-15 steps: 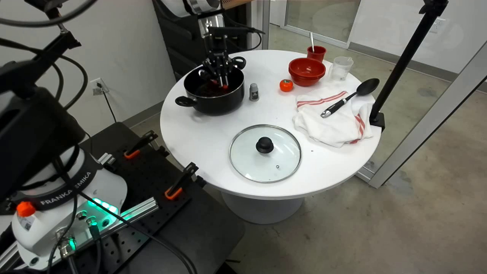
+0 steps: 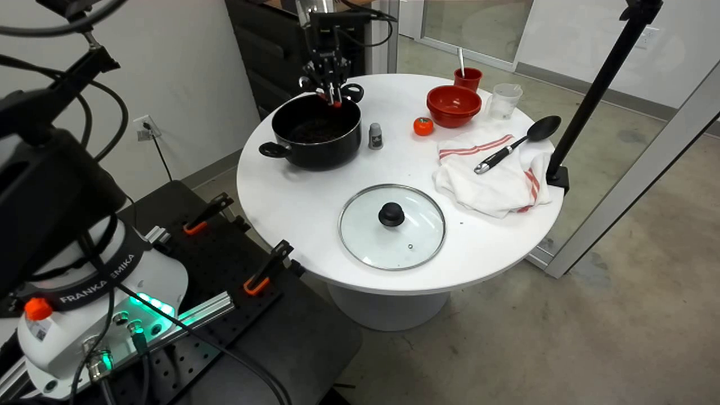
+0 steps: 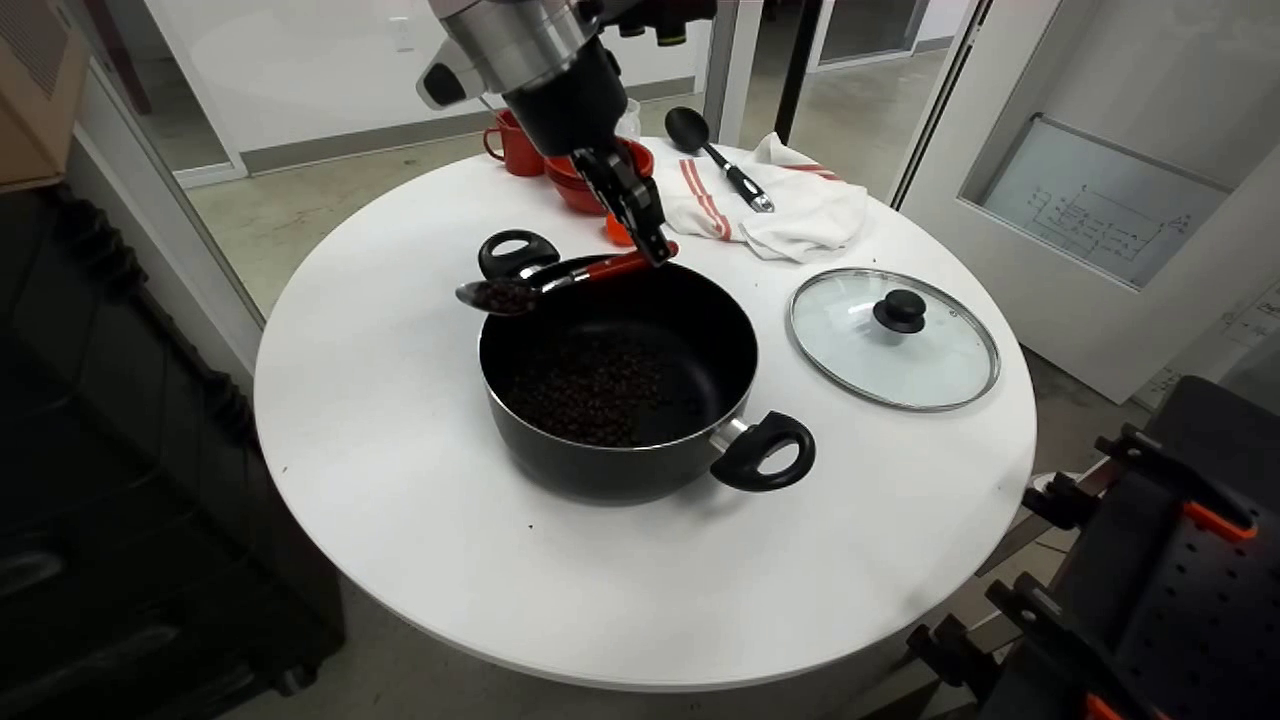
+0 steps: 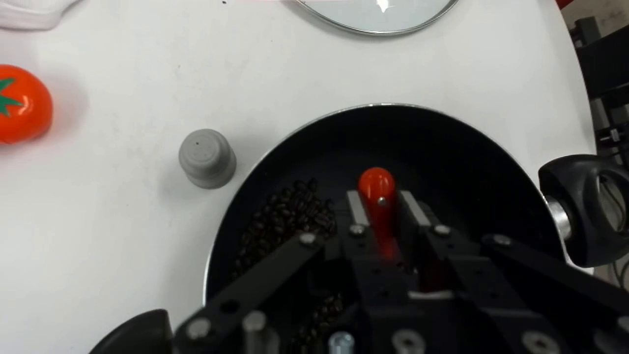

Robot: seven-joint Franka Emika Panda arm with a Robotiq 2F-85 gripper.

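Observation:
A spoon with a red handle (image 3: 618,265) is held in my gripper, its fingers shut on that handle. In exterior view 2 the spoon's bowl (image 3: 504,296) carries dark beans and hangs above the pot near its far-left handle. Below it stands the black pot (image 3: 612,466), with many dark beans (image 3: 582,390) on its floor. From the wrist, the red handle end sticks up between the finger pads, while the spoon's bowl is hidden behind the gripper.
Beside the pot stands a small grey-capped shaker (image 2: 375,137). A tomato (image 2: 423,126), red bowls (image 2: 453,104), a red cup (image 2: 468,79) and a clear cup (image 2: 504,101) sit farther off. The glass lid (image 2: 368,233) lies flat; a black spoon (image 2: 498,156) rests on a towel (image 2: 486,196).
My gripper has risen from inside the pot to above its rim, bringing the red-handled spoon up with it. Pot, lid and the other things on the table stay where they were.

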